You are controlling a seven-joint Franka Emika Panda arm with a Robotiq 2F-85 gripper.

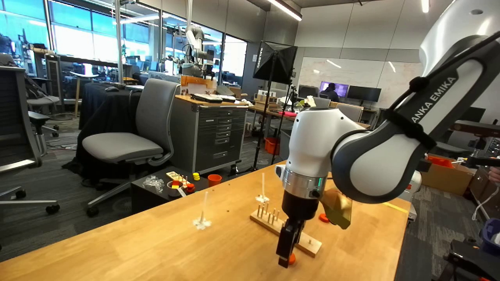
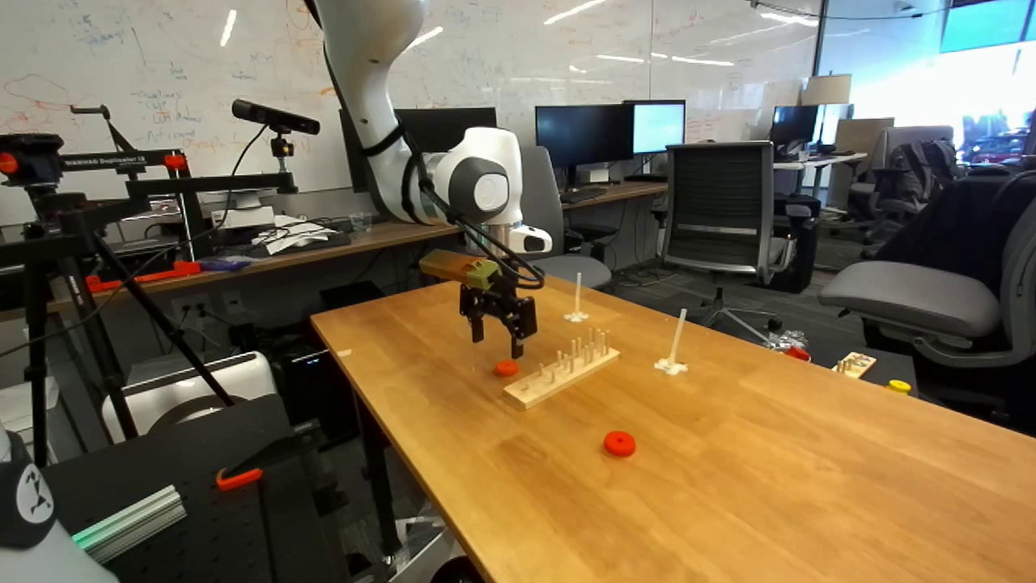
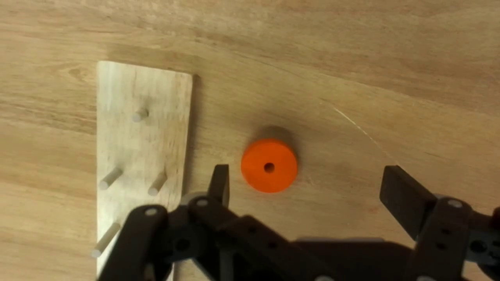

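Note:
Below my gripper an orange-red disc [image 3: 269, 166] with a small centre hole lies flat on the table. The fingers are open and empty. In the wrist view the disc appears slightly ahead of the fingertips, closer to the left one. Exterior view 2 has the gripper [image 2: 497, 342] hanging just above this disc [image 2: 506, 368]. Left of the disc in the wrist view is a wooden peg board [image 3: 140, 154], its single-peg end at the top. Across the board lies a second red disc [image 2: 619, 444]. One finger partly hides the near disc [image 1: 291, 258] in exterior view 1.
Two tall thin pegs stand on the table, one peg [image 2: 675, 340] nearer in exterior view 2 and another peg [image 2: 578, 296] farther back. The board's taller pegs [image 2: 592, 345] rise close to the gripper. Much of the wooden table [image 2: 825, 466] is bare.

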